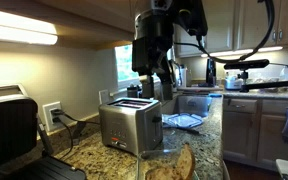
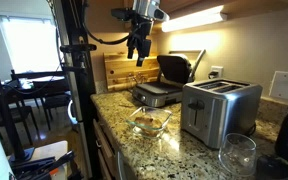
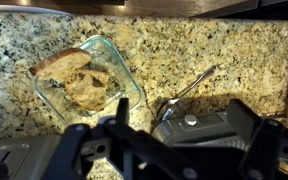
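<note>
Above the counter, my gripper (image 1: 162,78) hangs with its fingers spread and nothing visible between them. It also shows high up in the second exterior view (image 2: 139,54), well clear of everything below. From the wrist view, the two dark fingers (image 3: 117,128) stand apart along the bottom. A clear glass dish (image 3: 127,80) with bread slices (image 3: 64,66) inside lies on the speckled granite, left of centre. One slice leans over the dish's rim. A silver toaster (image 2: 217,112) stands on the counter near the dish.
A dark grill press (image 2: 159,93) sits at the counter's far end. A metal utensil (image 3: 187,92) lies beside the dish. An empty clear glass (image 2: 238,154) stands close to the toaster. Bare granite (image 3: 194,50) shows right of the dish.
</note>
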